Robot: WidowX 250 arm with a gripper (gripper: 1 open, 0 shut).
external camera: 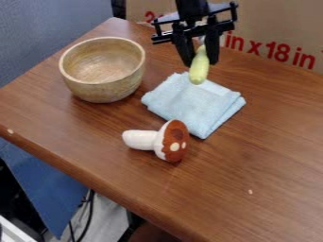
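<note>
At the top centre of the camera view my black gripper [198,49] is shut on a pale green, elongated vegetable toy [198,68], which hangs upright just above the back part of a folded light blue cloth [194,106]. A wooden bowl [101,83] sits to the left of the cloth. A white-and-brown mushroom plush [158,141] lies in front of the cloth.
The wooden table [252,189] has bare room on the right and at the front. Its left edge drops to a blue surface and the floor. A cardboard box [275,28] with red lettering stands behind the table.
</note>
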